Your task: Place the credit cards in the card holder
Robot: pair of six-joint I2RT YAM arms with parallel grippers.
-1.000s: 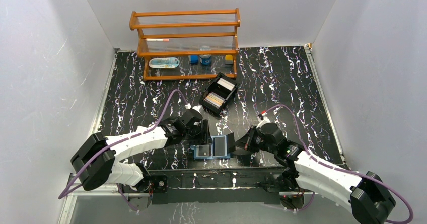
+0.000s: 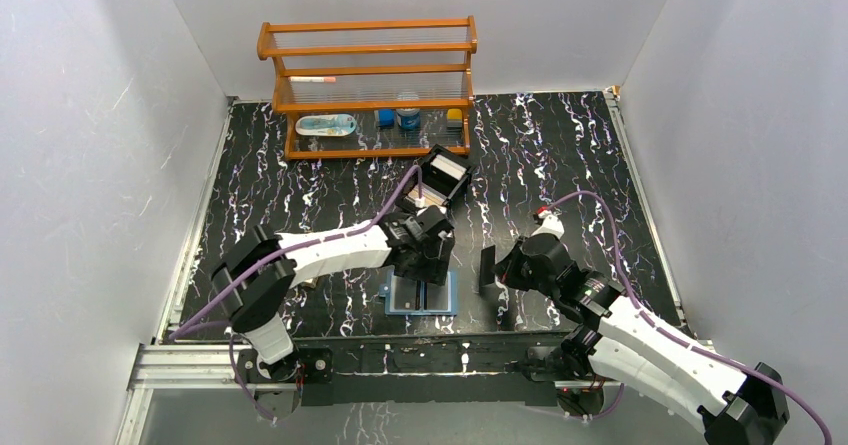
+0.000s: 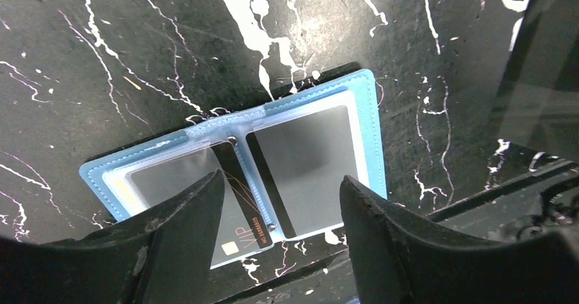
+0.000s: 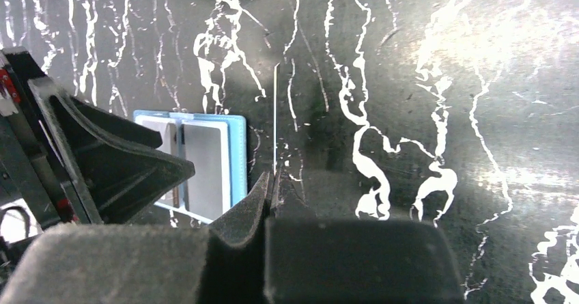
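Note:
The open blue card holder [image 3: 373, 106] lies flat on the table, with two clear pockets. A dark card with printed lettering [image 3: 258, 230] shows in its left half, and the right pocket [image 3: 314, 160] looks grey with a black strip along its inner side. My left gripper hovers above the holder, its fingers apart and nothing between them. To the right, my right gripper [image 2: 502, 268] is shut on a thin dark card [image 2: 487, 265], held clear of the holder. That card [image 4: 275, 119] appears edge-on in the right wrist view.
A black box with several cards [image 2: 445, 168] stands behind the left gripper, partly covered by the arm. The wooden rack [image 2: 370, 105] is at the back. The table's right side is free.
My left arm has swung right, from the holder's left side to over its middle. My right gripper has drawn the dark card to the right, away from the holder's right edge.

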